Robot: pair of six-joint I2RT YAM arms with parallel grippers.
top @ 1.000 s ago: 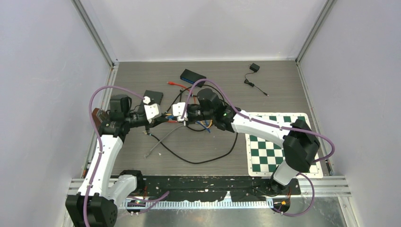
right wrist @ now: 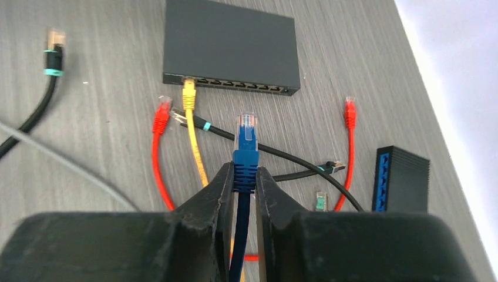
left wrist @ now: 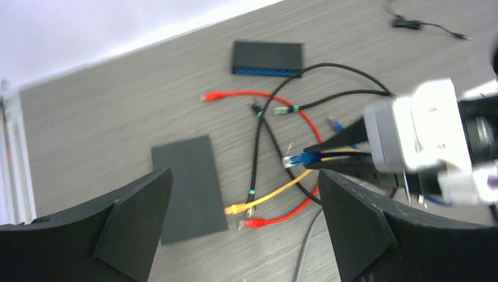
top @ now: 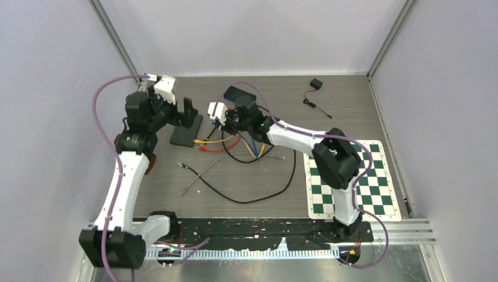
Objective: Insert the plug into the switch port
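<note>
A blue RJ45 plug, clear tip forward, is held in my right gripper, whose fingers close round its boot and cable; the left wrist view shows the same plug [left wrist: 302, 159] side-on. The black switch [right wrist: 231, 41] lies beyond it in the right wrist view, its row of ports facing the plug, with a yellow plug [right wrist: 188, 94] at the left end. My left gripper is open and empty, back at the upper left in the top view [top: 185, 117].
Loose red, black, grey and yellow cables [top: 205, 179] cover the middle of the table. A second, smaller switch [right wrist: 401, 179] lies to one side. A power adapter [top: 316, 83] is at the back right, a checkered board [top: 379, 182] at the right.
My left arm has moved up and back, away from the right gripper. My right arm has shifted slightly left and upward in the top view, carrying the blue plug.
</note>
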